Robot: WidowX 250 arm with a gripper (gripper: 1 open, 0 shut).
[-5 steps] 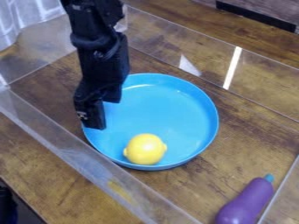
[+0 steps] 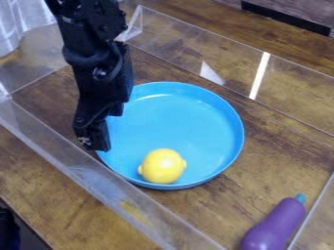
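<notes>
A blue round plate (image 2: 196,127) lies on the wooden surface, with a yellow lemon-like object (image 2: 162,166) in its lower middle. My black gripper (image 2: 92,133) hangs down over the plate's left edge, to the upper left of the yellow object and apart from it. Its fingertips are dark and partly overlap each other in this view, with no object visible between them. A purple eggplant (image 2: 271,228) with a blue-green stem lies at the bottom right, outside the plate.
Clear plastic walls (image 2: 144,215) run along the lower left and the right of the workspace. Bare wood (image 2: 248,186) lies between the plate and the eggplant, and more bare wood is at the left.
The arm and gripper have shifted slightly left and down at the plate's left side. The plate, yellow object and eggplant have not visibly moved.
</notes>
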